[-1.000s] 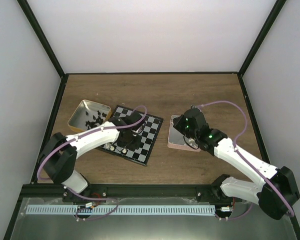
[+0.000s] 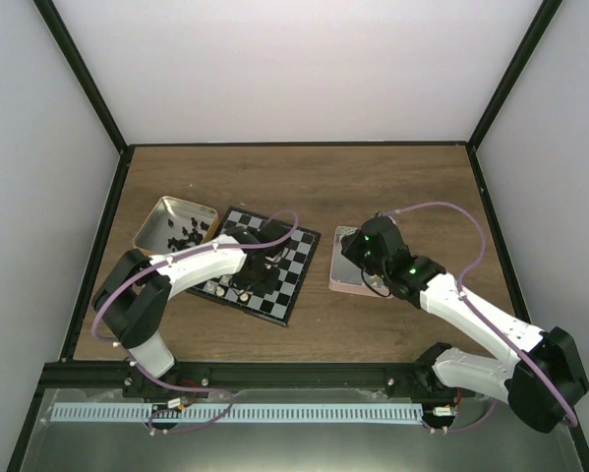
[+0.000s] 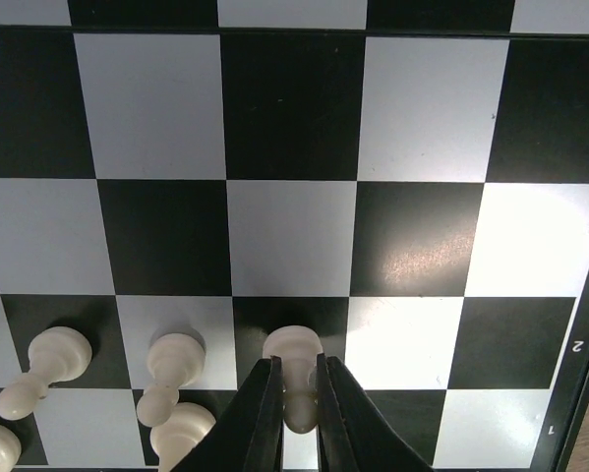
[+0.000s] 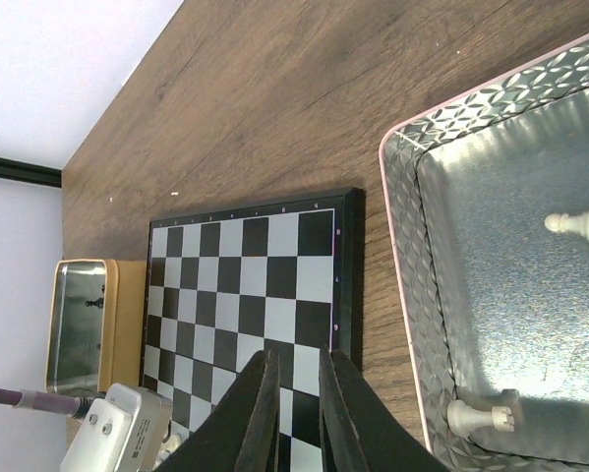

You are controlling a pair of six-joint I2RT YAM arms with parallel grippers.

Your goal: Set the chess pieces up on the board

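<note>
My left gripper is shut on a white pawn (image 3: 294,344) over a dark square of the chessboard (image 3: 284,226), right of two other white pawns (image 3: 58,354) in the left wrist view. More white pieces (image 3: 181,428) stand behind them along the bottom edge. My right gripper is part open above the left edge of the pink-rimmed tray (image 2: 358,283), nothing seen between its fingers. In the right wrist view that tray holds white pieces (image 4: 471,418).
A tray of dark pieces (image 2: 168,211) lies at the back left, beside the board. The back and right of the wooden table (image 2: 323,177) are otherwise clear.
The left arm has shifted slightly to the right over the board in the top view. The right arm shows almost no movement.
</note>
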